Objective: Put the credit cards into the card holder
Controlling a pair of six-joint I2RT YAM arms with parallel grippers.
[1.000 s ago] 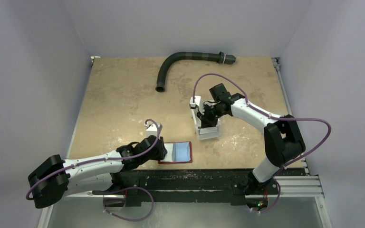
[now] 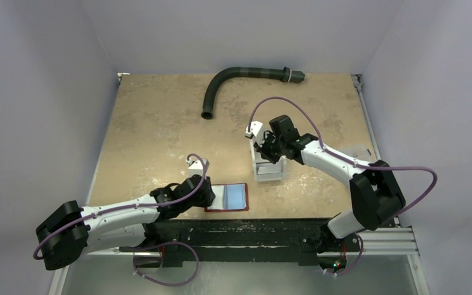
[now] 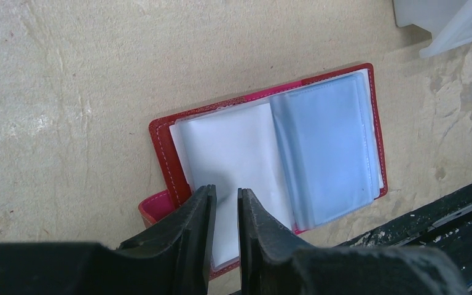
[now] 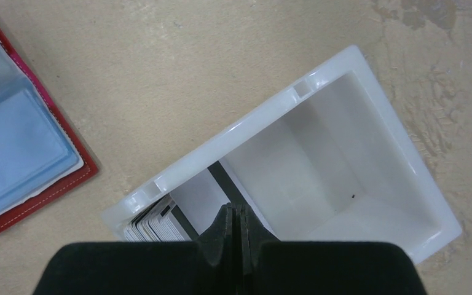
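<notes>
The red-edged card holder (image 3: 329, 147) lies unfolded, with a white pocket page at left and a blue-tinted one at right. Over its white page hangs my left gripper, its fingers slightly apart and only the page showing between them. In the right wrist view, a stack of cards (image 4: 157, 224) stands in one end of a white bin (image 4: 233, 136), and a pale card with a black stripe (image 4: 200, 196) leans beside it. My right gripper is shut above the bin, nothing showing between its fingertips. The fingers hide part of the cards.
A dark green bent hose (image 2: 212, 92) lies at the back of the table. Most of the bin's other half is empty. The bin stands to the right of the holder and a little farther back, with bare table between them.
The right arm has shifted slightly over the bin, its elbow moving a little to the right and toward the front. The left arm and holder look unmoved, but the bin has turned slightly.
</notes>
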